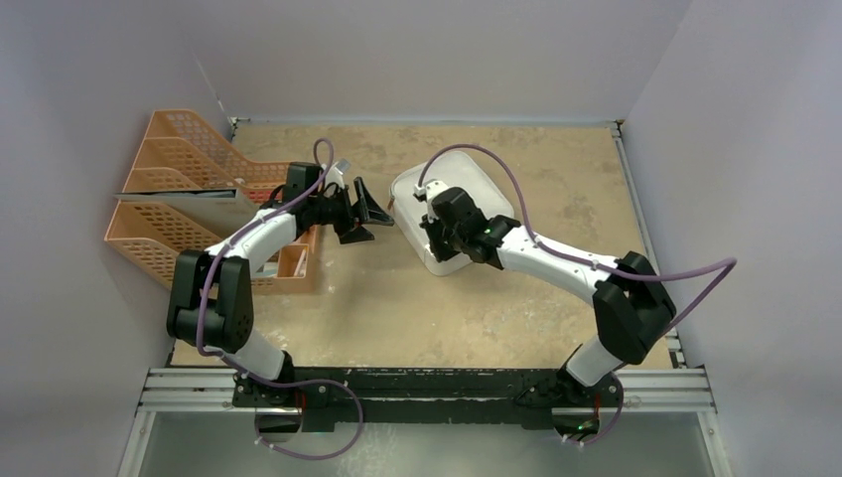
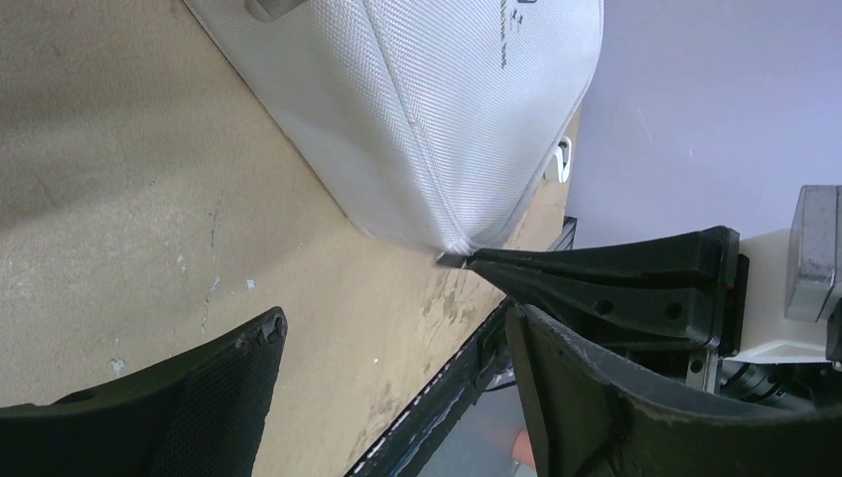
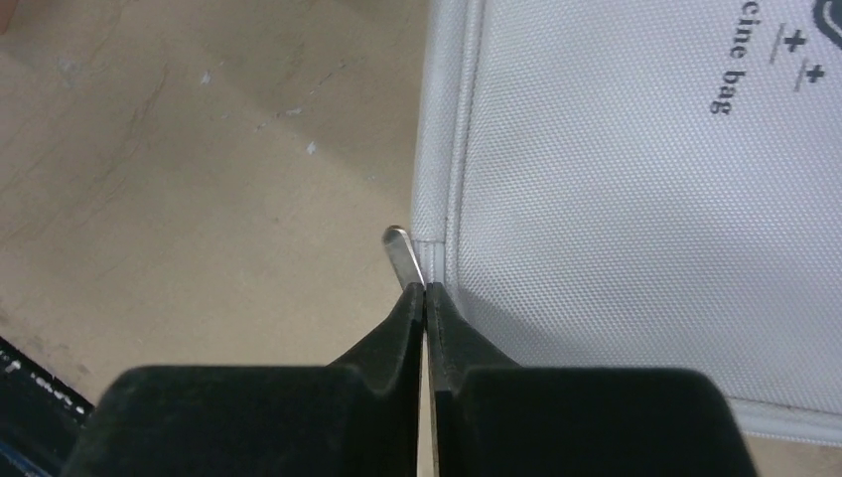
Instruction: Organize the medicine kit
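A white medicine bag (image 1: 479, 184) lies closed near the middle of the table, printed lettering on its top. Along its near-left edge is my right gripper (image 1: 434, 245), shut, with its tips together. In the right wrist view a metal zipper pull (image 3: 402, 255) sticks out by the bag's edge, just beyond the fingertips (image 3: 437, 303); it is pinched between them. My left gripper stands open, fingers wide apart over bare table left of the bag. A second metal tab (image 2: 273, 8) is partly visible at the top of the left wrist view.
An orange basket (image 1: 159, 238) with compartments occupies the left side, a flat panel (image 1: 194, 204) leaning across it. My left arm reaches over its right part. Table to the right of the bag and in front of it is free.
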